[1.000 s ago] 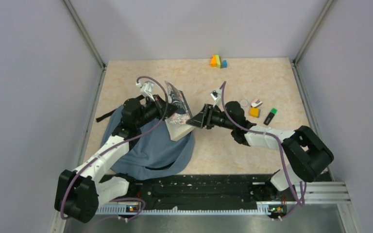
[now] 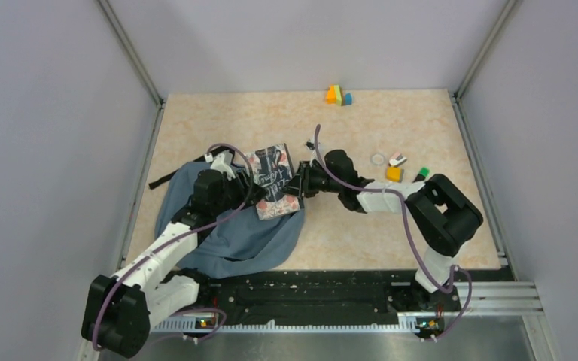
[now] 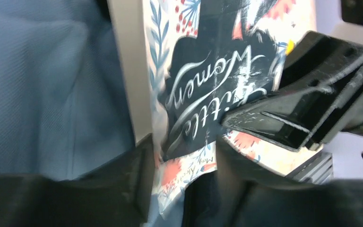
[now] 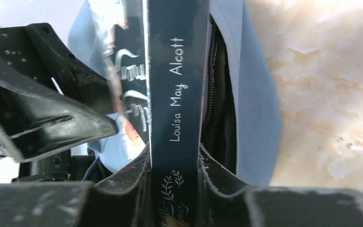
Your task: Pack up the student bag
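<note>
A thick book with a floral cover and dark title panel (image 2: 272,169) lies nearly flat above the blue-grey bag (image 2: 248,241). My right gripper (image 2: 293,189) is shut on its dark spine (image 4: 177,85), with a finger on either side. At the book's left edge is my left gripper (image 2: 259,194). Its blurred fingers (image 3: 142,170) stand apart in the left wrist view, and the cover (image 3: 184,146) shows between and beyond them. The bag's zipper (image 4: 211,80) and dark opening run beneath the book in the right wrist view.
Orange, yellow and blue blocks (image 2: 336,95) lie at the back. On the right are a tape ring (image 2: 378,159), an eraser (image 2: 397,159), a yellow item (image 2: 394,174) and a green-capped marker (image 2: 421,174), partly behind my right arm. A black strap (image 2: 164,180) extends left.
The book has gone from steeply tilted to nearly flat, its cover now facing up. My right arm has shifted left with it; the left gripper has lowered and its fingers now stand apart.
</note>
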